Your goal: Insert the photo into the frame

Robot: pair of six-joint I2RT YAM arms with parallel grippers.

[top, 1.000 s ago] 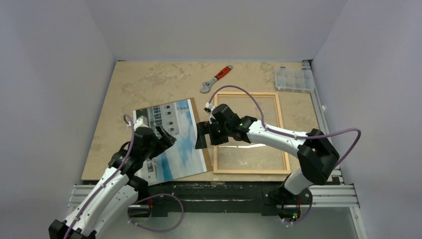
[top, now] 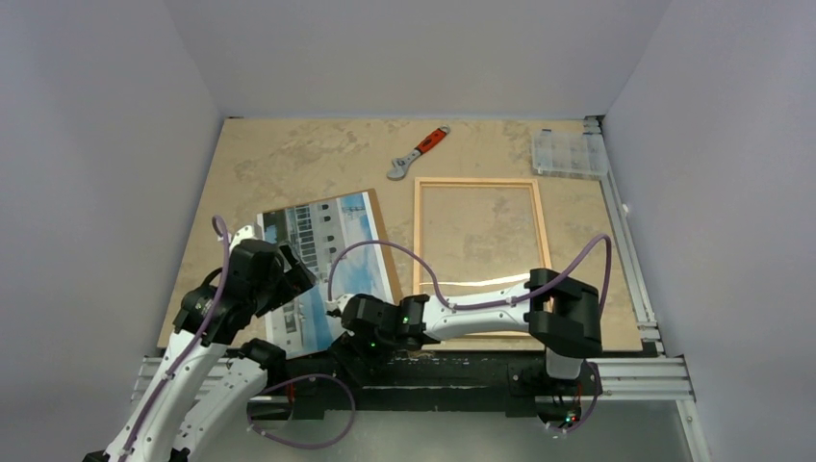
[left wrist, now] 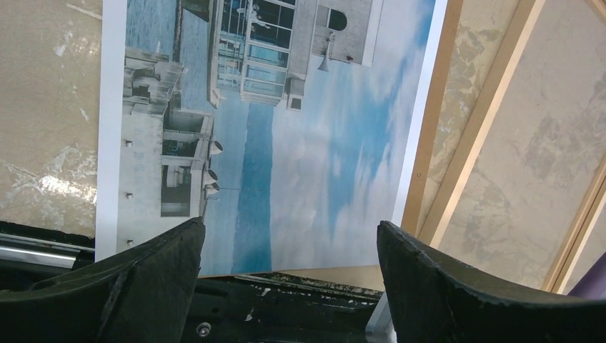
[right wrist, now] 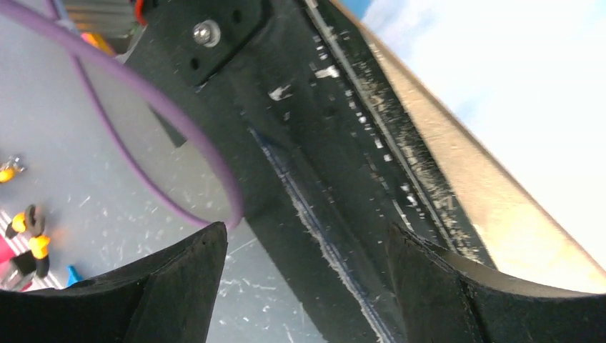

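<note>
The photo [top: 327, 250], a print of white buildings under blue sky, lies on a brown board [top: 383, 250] at the table's left. The wooden frame [top: 540, 221] with a clear pane lies to its right. My left gripper is open above the photo, its fingers apart with nothing between them. My right gripper is open over the dark rail at the front edge, by the photo's corner, holding nothing. The right arm hides part of the frame in the top view.
An adjustable wrench [top: 431, 141] lies at the back middle, and a clear compartment box [top: 568, 152] at the back right. The back left of the table [top: 260, 159] is clear. Purple cables loop around both arms.
My right arm has swung down and toward the front left, from beside the frame to the front edge. My left arm has drawn a little to the left.
</note>
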